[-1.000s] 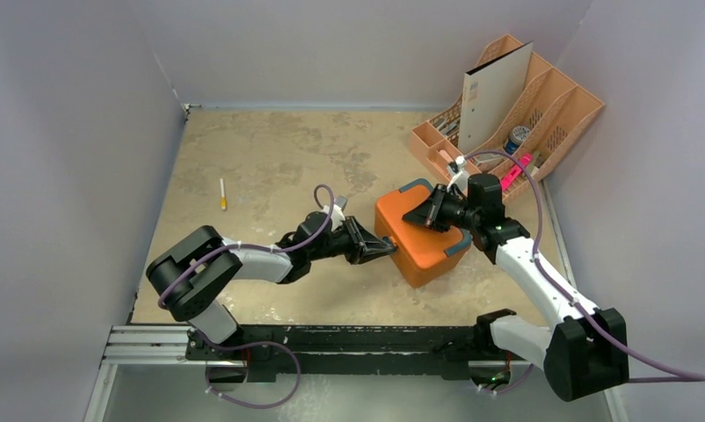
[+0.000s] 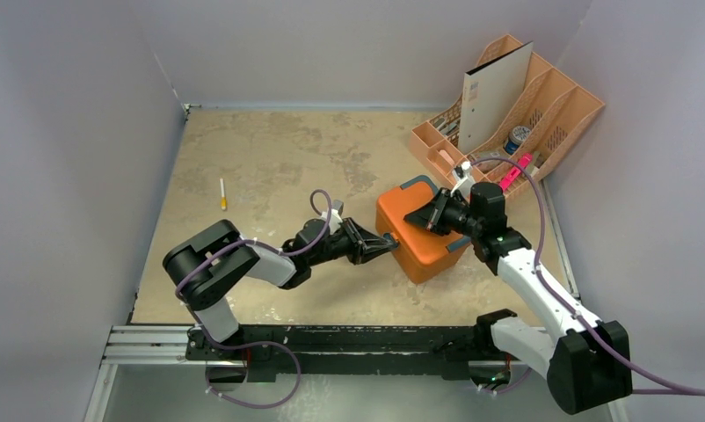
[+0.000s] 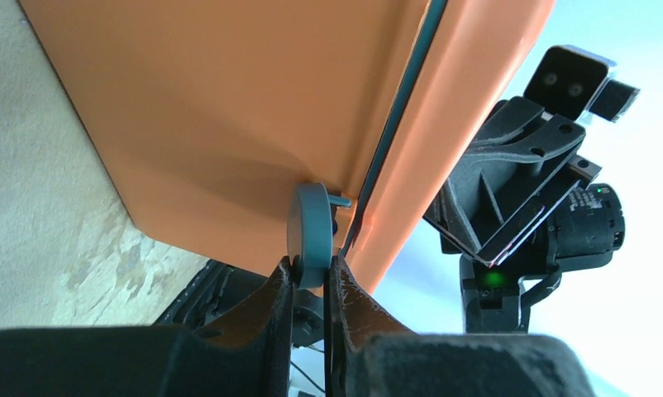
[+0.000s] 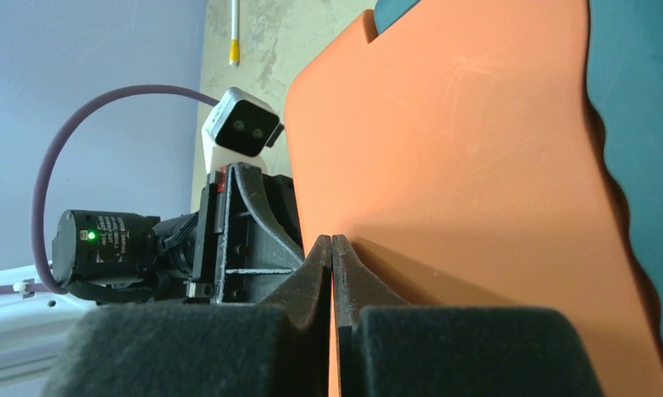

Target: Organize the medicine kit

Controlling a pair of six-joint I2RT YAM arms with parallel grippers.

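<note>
An orange medicine kit (image 2: 431, 254) with a closed lid stands on the table, right of the middle. Its blue-grey latch (image 3: 313, 227) sits on the side facing my left arm. My left gripper (image 2: 391, 243) is shut on that latch, its fingertips (image 3: 286, 275) pinching the lower end. Over the lid (image 4: 469, 165) my right gripper (image 2: 414, 220) is shut, with nothing between its fingers; the tips rest on or very near the lid surface. What the kit holds is hidden.
A peach desk organizer (image 2: 570, 98) stands at the back right, close behind the kit, holding a white folder (image 2: 497, 95), a pink item (image 2: 515, 173) and a jar (image 2: 518, 138). A white-and-yellow pen (image 2: 223, 195) lies far left. The table's left half is mostly clear.
The left arm's elbow has shifted right and slightly back while the fingertips stay at the latch. The kit and right gripper are nearly unmoved.
</note>
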